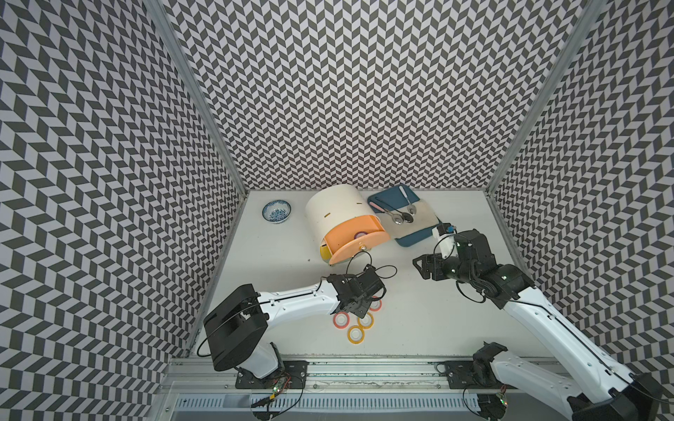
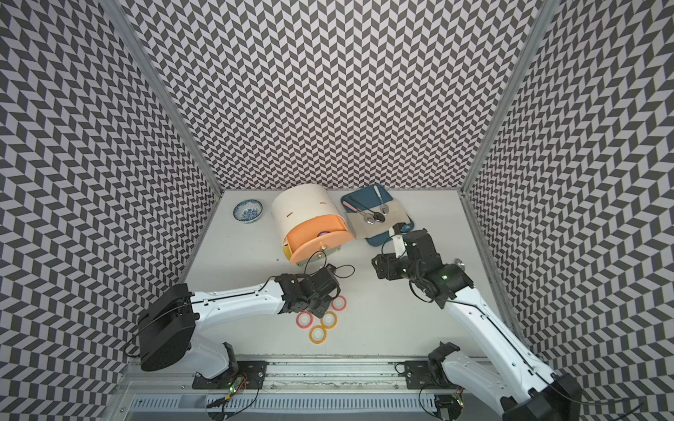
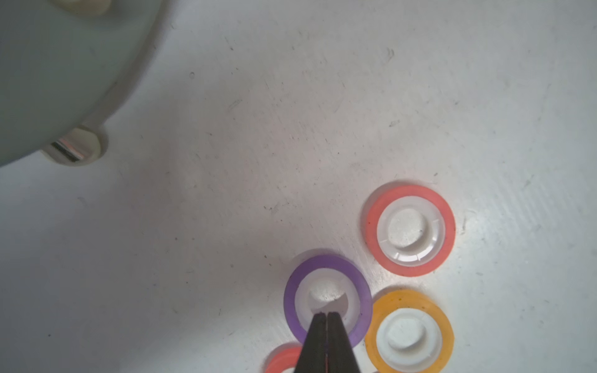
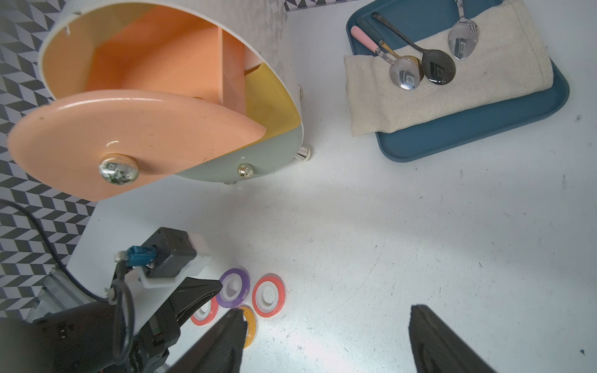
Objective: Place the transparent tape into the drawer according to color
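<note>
A purple tape ring point(image 3: 296, 279) lies flat on the table among two red rings point(image 3: 446, 230) and two yellow-orange ones point(image 1: 356, 334). Over its near edge are the left gripper's point(image 3: 326, 342) fingertips, close together; whether any gap remains, or whether they touch the ring, is unclear. The cream cabinet point(image 1: 330, 207) has its orange drawer point(image 4: 136, 118) pulled out, and a purple ring point(image 1: 361, 235) shows inside. Below it, a yellow drawer point(image 4: 267, 99) stands shut above a grey-green one point(image 4: 267, 155). Right of the rings, my right gripper is open and empty.
A blue tray point(image 4: 435, 149) with a beige cloth and several spoons lies at the back right. At the back left sits a patterned bowl point(image 1: 276, 211). The table's right and front areas are largely bare.
</note>
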